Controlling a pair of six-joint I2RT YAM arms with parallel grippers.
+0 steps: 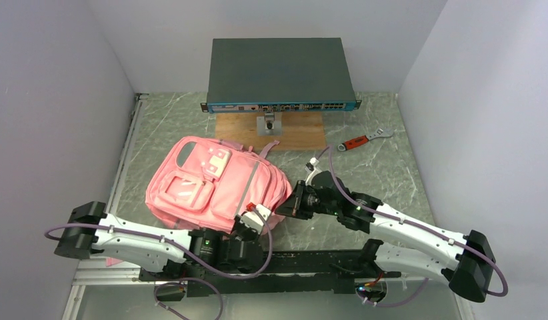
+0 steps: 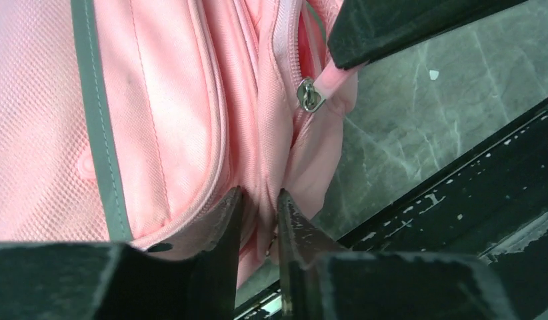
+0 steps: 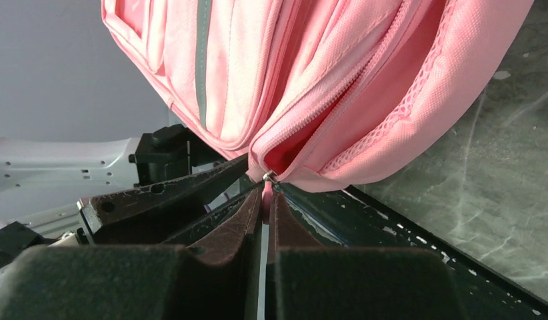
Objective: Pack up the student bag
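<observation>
The pink backpack (image 1: 221,180) lies on the marbled table, its zippered side toward the right. In the right wrist view a zipper gapes open, with the pink puller (image 3: 267,200) at its near end pinched in my right gripper, which is shut on it. My left gripper is at the bag's lower right edge, its narrowly parted fingers on either side of a fold of pink fabric (image 2: 271,147). Whether both fingers press on the fold is unclear. The left wrist view shows the same puller (image 2: 331,79) stretching into the dark right finger (image 2: 391,30).
A rack switch (image 1: 278,70) stands above a wooden board (image 1: 301,133) at the back. An adjustable wrench (image 1: 365,139) with red handle lies at right. The table to the right is mostly clear; a black rail (image 1: 311,260) runs along the front.
</observation>
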